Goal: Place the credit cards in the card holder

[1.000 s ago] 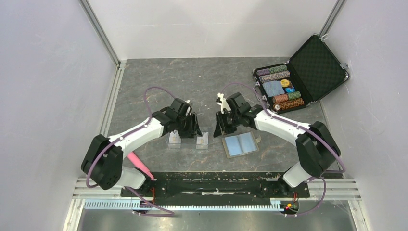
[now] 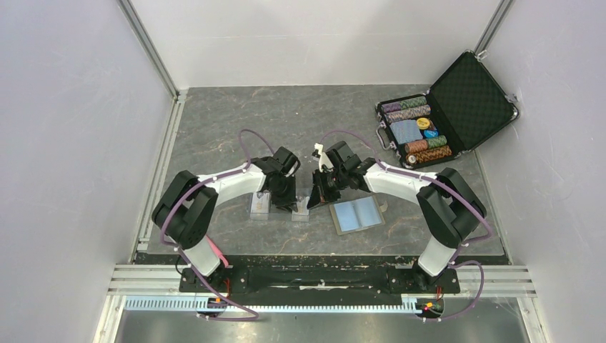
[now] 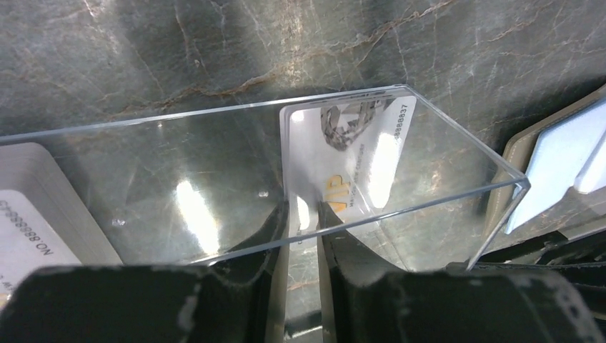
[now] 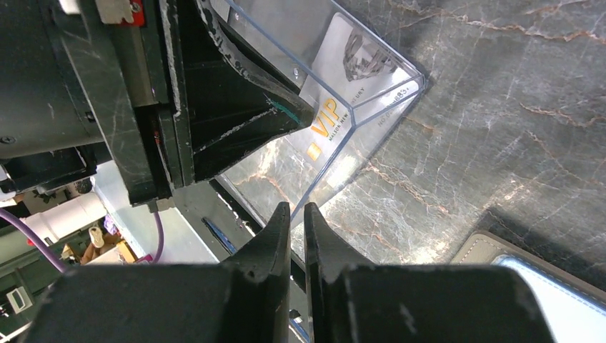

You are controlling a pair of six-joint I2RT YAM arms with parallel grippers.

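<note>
A white VIP card stack [image 3: 350,153] lies at the right end of a clear box [image 3: 179,116]. A second white card stack [image 3: 32,221] is at the box's left end. My left gripper stands over the near part of the VIP stack, its fingers parted by a small gap; no clear grip on a card shows. Just right of the box, my right gripper has a narrow gap between its fingertips, only the background showing through. The card holder [image 2: 357,214] lies open at the right, with light blue pages in a beige cover.
At the back right stands an open black case [image 2: 414,128] of poker chips, its lid [image 2: 475,102] leaning outward. A pink object [image 2: 216,251] lies by the left arm's base. The back middle of the table is bare.
The left arm has shifted, its gripper now lower over the right end of the box. My right gripper has moved slightly left, closer to the box. Cards and holder appear unmoved.
</note>
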